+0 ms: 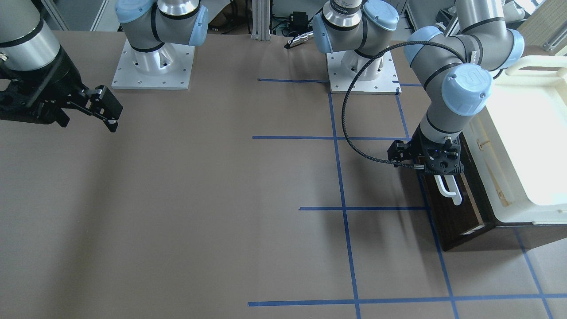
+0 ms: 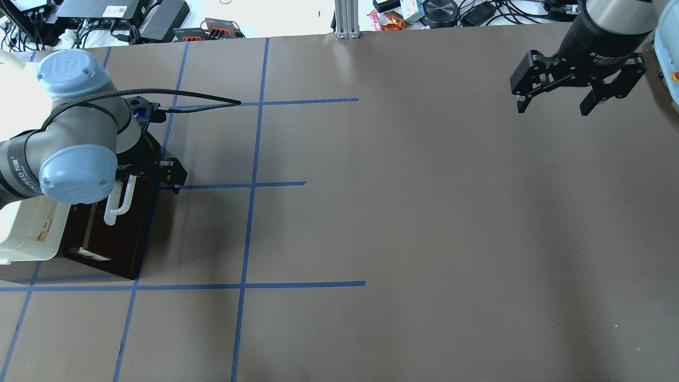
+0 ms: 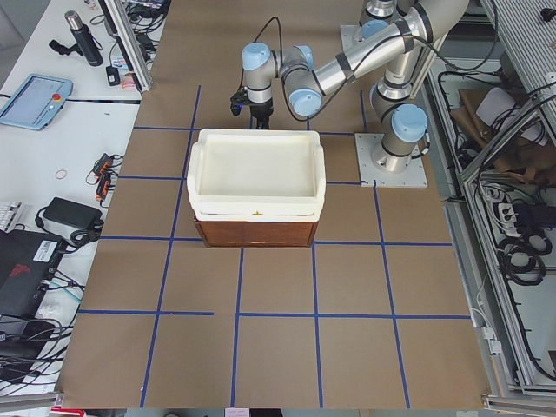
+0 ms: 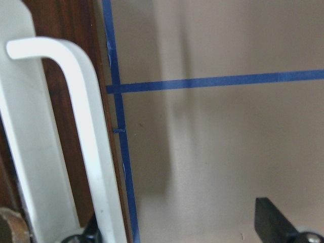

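Observation:
A dark wooden box (image 1: 467, 234) with a white drawer handle (image 1: 446, 188) stands under a white lidless tray (image 3: 256, 174). My gripper (image 1: 425, 157) is over the handle side of the box. In the left wrist view the handle (image 4: 88, 126) runs down to the lower left fingertip, and the other fingertip stands well apart at lower right, so the gripper looks open. Whether the left finger is hooked behind the handle is hidden. The drawer front appears slightly out from the box in the front view.
Another arm's black gripper (image 2: 576, 79) is at the far side of the table. The table (image 1: 212, 202) between them is clear, marked with blue tape lines.

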